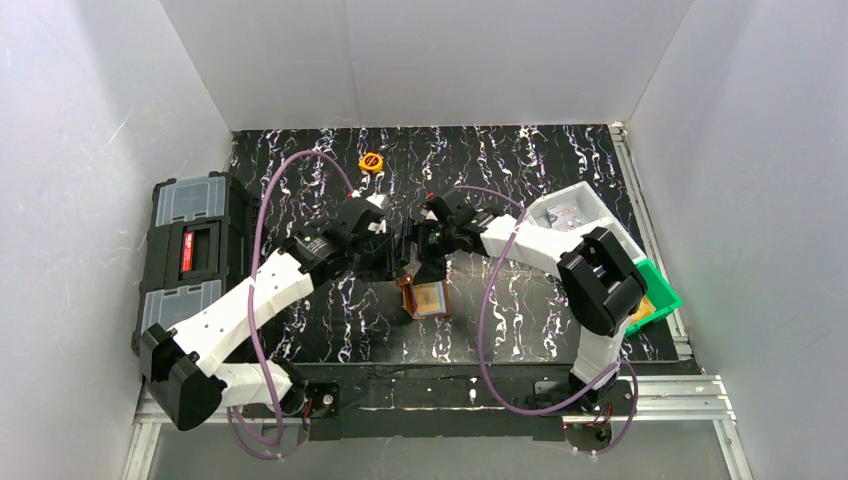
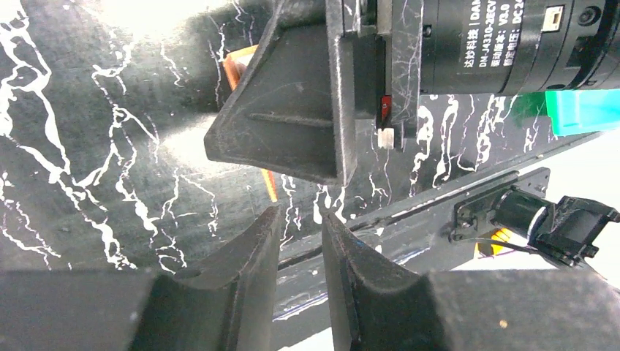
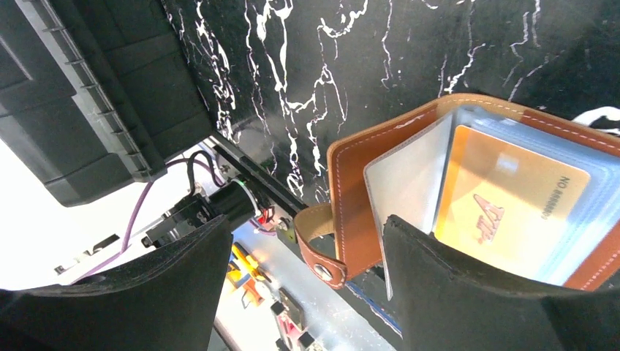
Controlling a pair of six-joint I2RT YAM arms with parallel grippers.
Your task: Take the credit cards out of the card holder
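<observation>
The brown leather card holder (image 1: 431, 299) lies open on the black marbled table, below both grippers. In the right wrist view, a gold card (image 3: 512, 194) sits in a clear bluish sleeve, and a pale sleeve page (image 3: 409, 175) stands partly raised beside it. My right gripper is open over the holder's cover side; one fingertip overlaps the page's edge, and I cannot tell whether they touch. My left gripper is part open with an empty gap, left of the holder. Only thin brown edges of the holder show in the left wrist view, behind the right gripper.
A black toolbox (image 1: 195, 260) stands at the left. On the right are a white bin (image 1: 600, 212) and a green bin (image 1: 672, 297). A yellow tape measure (image 1: 371, 162) lies at the back. The two grippers are very close together.
</observation>
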